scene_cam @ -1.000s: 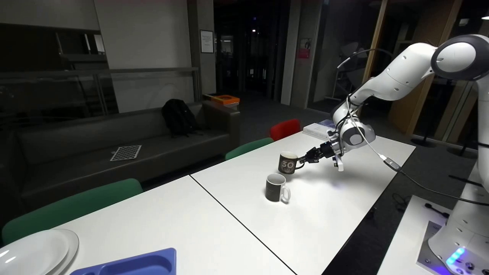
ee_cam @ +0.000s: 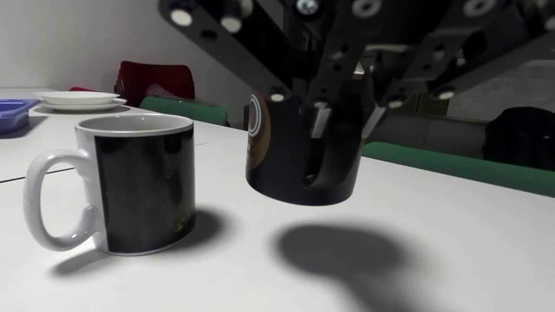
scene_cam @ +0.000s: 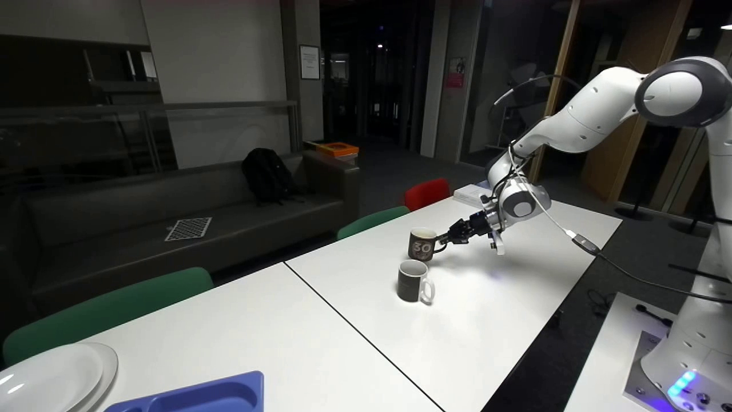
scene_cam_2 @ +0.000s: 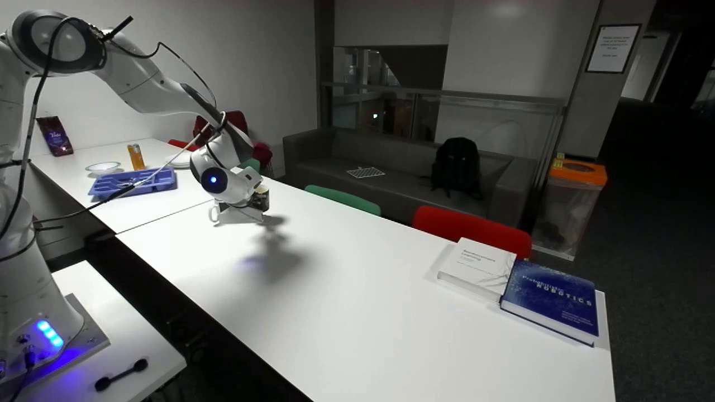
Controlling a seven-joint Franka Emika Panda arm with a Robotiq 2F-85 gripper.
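Note:
A dark mug with a "30" print [scene_cam: 422, 246] is held by its handle, with my gripper [scene_cam: 444, 240] shut on it. In the wrist view this dark mug [ee_cam: 281, 171] hangs upright a little above the table, its shadow apart from its base. The gripper's fingers [ee_cam: 321, 122] partly cover the handle side. To its left in that view, a white mug with a black panel [ee_cam: 148, 187] stands on the table, its white handle turned away from the held mug. From the second exterior view, the arm hides most of both mugs.
A blue tray [scene_cam_2: 161, 182] and white plates [scene_cam: 51, 377] lie at one end of the table [scene_cam_2: 335, 288]. Two books, one white [scene_cam_2: 477, 262] and one blue [scene_cam_2: 551, 298], rest at the other end. Between the mugs and the books, the tabletop is clear. Green and red chairs line the far edge.
The gripper and the held mug have shifted slightly left in the first exterior view, toward the far edge. The white-and-black mug has stayed put.

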